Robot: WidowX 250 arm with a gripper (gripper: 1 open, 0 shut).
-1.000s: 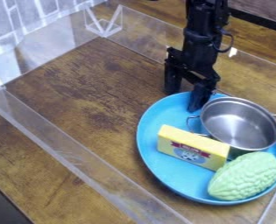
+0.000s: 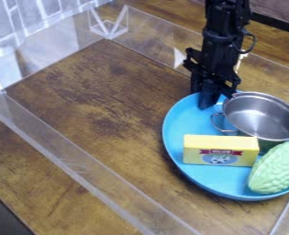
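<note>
My black gripper [image 2: 210,90] is at the upper rim of a blue plate [image 2: 183,119], low behind a steel pot [image 2: 263,119]; whether its fingers are closed on the rim cannot be seen clearly. On the plate, the pot sits at the upper right, a yellow box [image 2: 220,149] lies at the front left and a pale green cabbage-like item [image 2: 272,168] is at the right.
The wooden table [image 2: 92,101] is bare to the left, with clear plastic walls along its edges. A small pale object stands partly hidden behind the arm.
The plate and its contents have shifted up and to the right and turned slightly. My gripper has moved a little to the right with it.
</note>
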